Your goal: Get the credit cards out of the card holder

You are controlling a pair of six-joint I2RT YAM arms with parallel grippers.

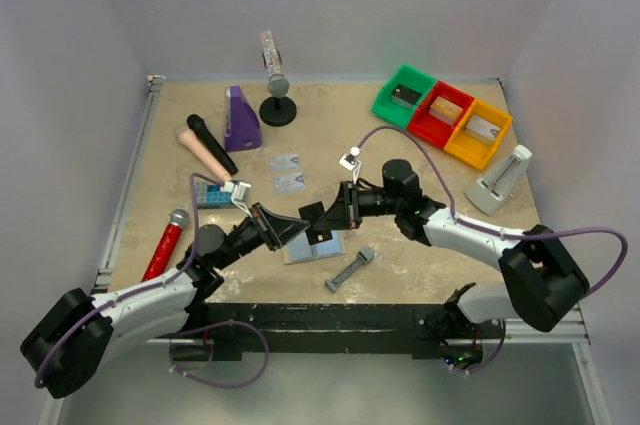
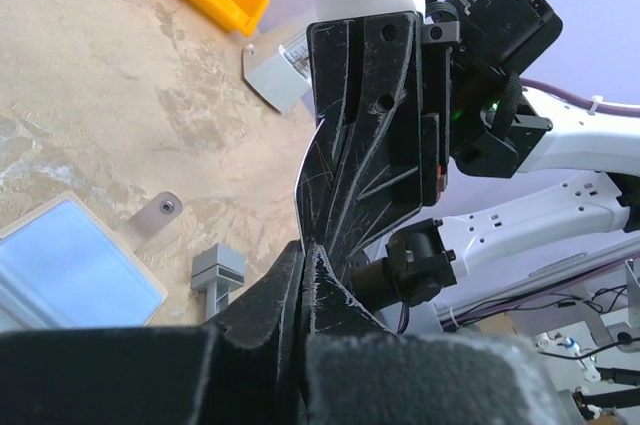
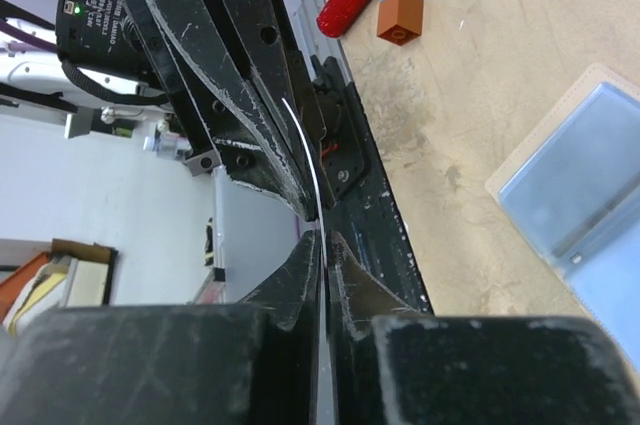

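Note:
The black card holder (image 1: 318, 235) is upright between the two grippers above the table, seen edge-on in both wrist views as a thin strip with a white edge. My left gripper (image 1: 290, 225) is shut at its near edge; in the left wrist view its fingertips (image 2: 318, 265) meet at that strip. My right gripper (image 1: 343, 215) is just letting go of it on the other side, its fingers still close together around it in the right wrist view. Two pale cards (image 1: 288, 181) lie on the table behind. Whether cards remain inside the holder cannot be seen.
A blue pad (image 1: 310, 254) lies below the grippers, a metal tool (image 1: 349, 270) beside it. Coloured bins (image 1: 475, 140) stand back right, a purple stand (image 1: 242, 120) and dark cylinder (image 1: 210, 140) back left. Free table surface lies right of centre.

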